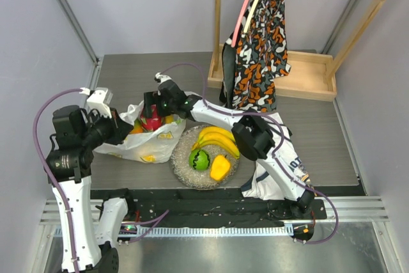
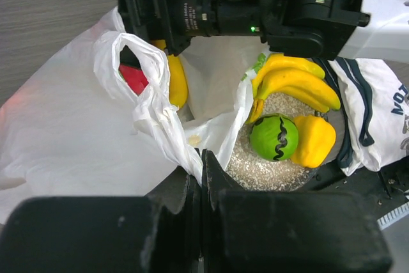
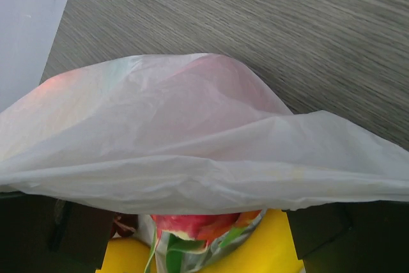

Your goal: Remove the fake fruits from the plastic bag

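The white plastic bag (image 1: pixel 152 145) lies at the left of the table, its mouth spread. A thin fold of its rim is pinched in my left gripper, which is shut. Over the bag's mouth, my right gripper (image 1: pixel 152 107) stands open above a red fruit (image 1: pixel 152 121). From the right wrist view, the red fruit (image 3: pixel 192 226) with green leaves and a yellow banana (image 3: pixel 271 247) lie between the spread fingers, not gripped; a bag flap crosses in front. An orange fruit (image 1: pixel 137 127) shows near the left gripper.
A round plate (image 1: pixel 185 174) right of the bag holds bananas (image 1: pixel 217 139), a green striped watermelon (image 1: pixel 199 160) and a yellow pepper (image 1: pixel 220 167). A white cloth (image 1: pixel 268 183) lies farther right, under the right arm. Patterned cloth (image 1: pixel 262 49) hangs behind.
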